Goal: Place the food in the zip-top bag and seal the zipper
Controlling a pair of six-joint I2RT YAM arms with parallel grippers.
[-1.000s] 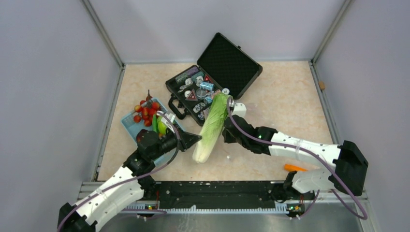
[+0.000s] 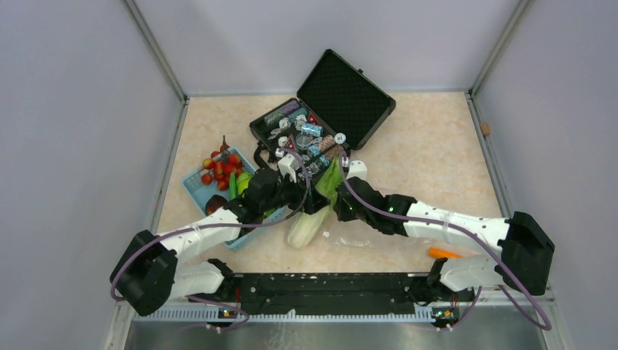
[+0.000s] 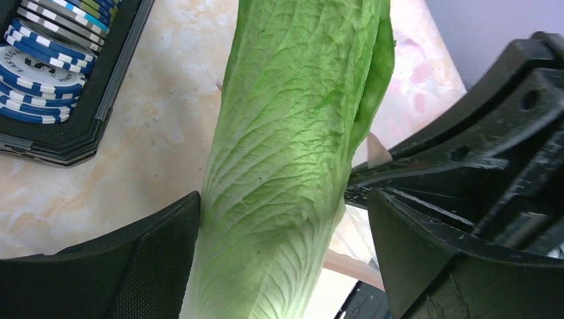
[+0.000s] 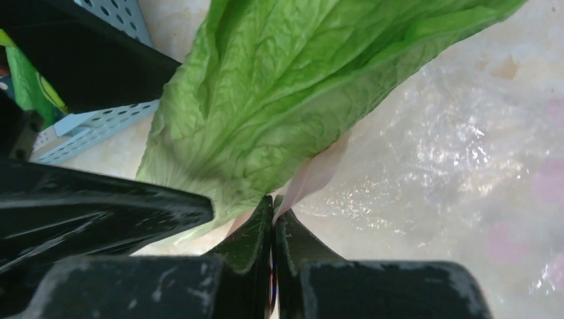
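Note:
A long green napa cabbage (image 2: 304, 232) lies slanted in the middle of the table, its leafy end toward the black case. My left gripper stands open, with one finger on each side of the cabbage (image 3: 282, 153). Clear plastic of the zip top bag (image 4: 425, 166) spreads to the right of the leaves in the right wrist view. A strip of its edge runs into the tips of my right gripper, which is shut on that thin film close beside the cabbage. The bag's zipper cannot be made out.
A blue basket (image 2: 195, 191) of tomatoes (image 2: 218, 171) and other vegetables stands on the left, partly under my left arm. The opened black case (image 2: 346, 95) of poker chips (image 3: 40, 80) is behind. An orange carrot-like item (image 2: 443, 253) lies front right; the back right is clear.
My left gripper has moved right, from beside the cabbage to around it. My right arm has hardly moved, and the cabbage lies about where it was.

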